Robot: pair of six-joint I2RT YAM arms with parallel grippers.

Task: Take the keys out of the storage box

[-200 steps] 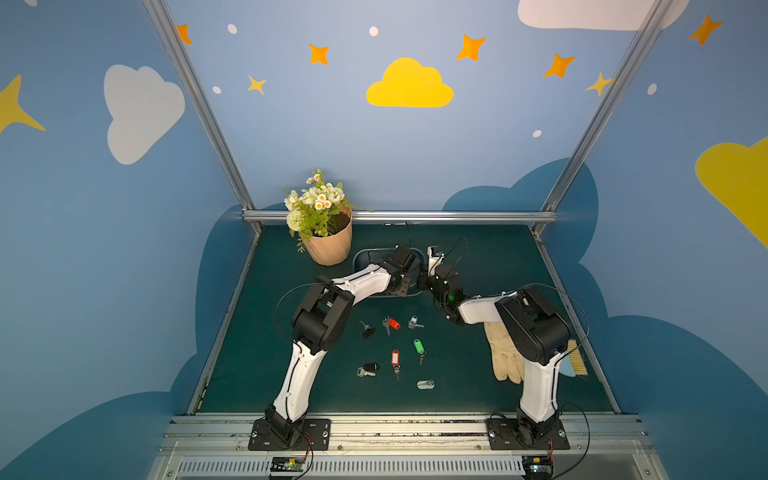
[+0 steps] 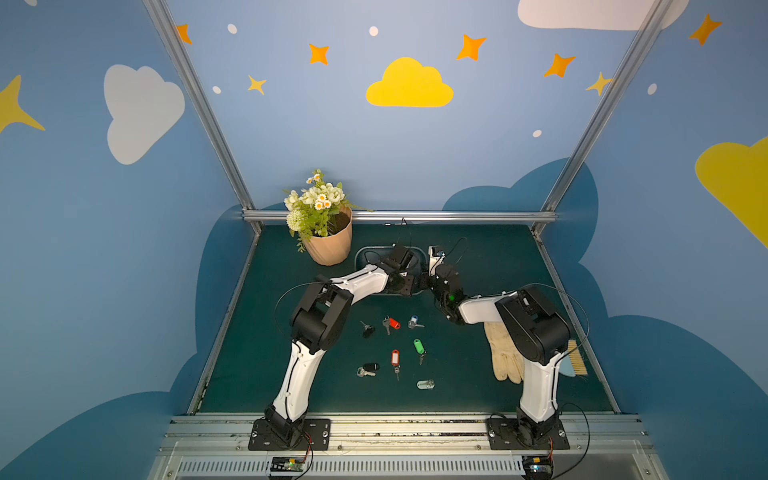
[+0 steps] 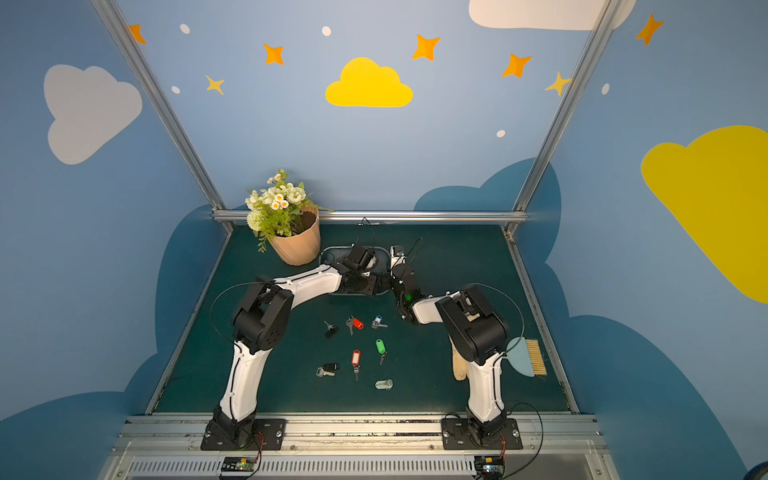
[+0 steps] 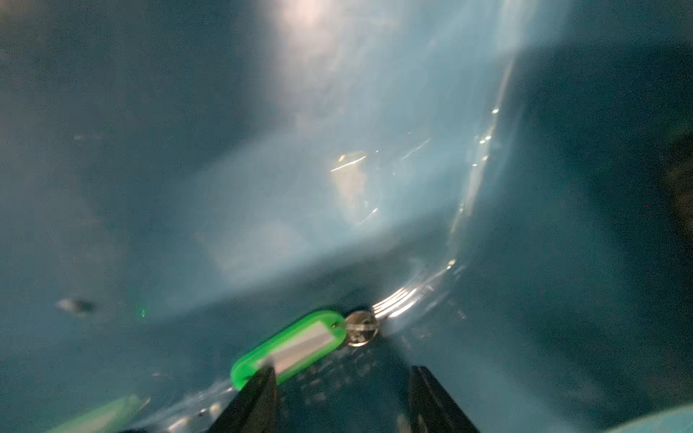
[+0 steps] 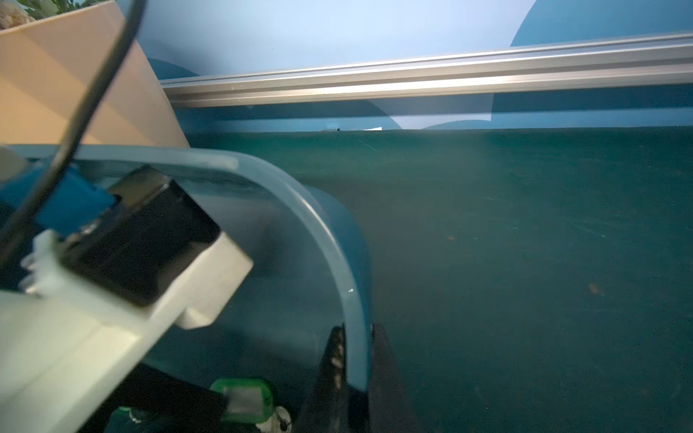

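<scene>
The blue storage box stands at the back middle. My left gripper is down inside it, open, beside a green key tag with a metal ring. My right gripper is shut on the box's right rim. In the right wrist view a green tag also shows inside the box, partly hidden by the left arm. Several keys with tags lie loose on the mat in front of the box, among them a red one and a green one.
A flower pot stands left of the box against the back. A glove and a brush with dustpan lie at the right, under and beside my right arm. The mat right of the box is clear.
My left gripper and the box have shifted very slightly in the top left view. The right arm and the loose keys look unmoved.
</scene>
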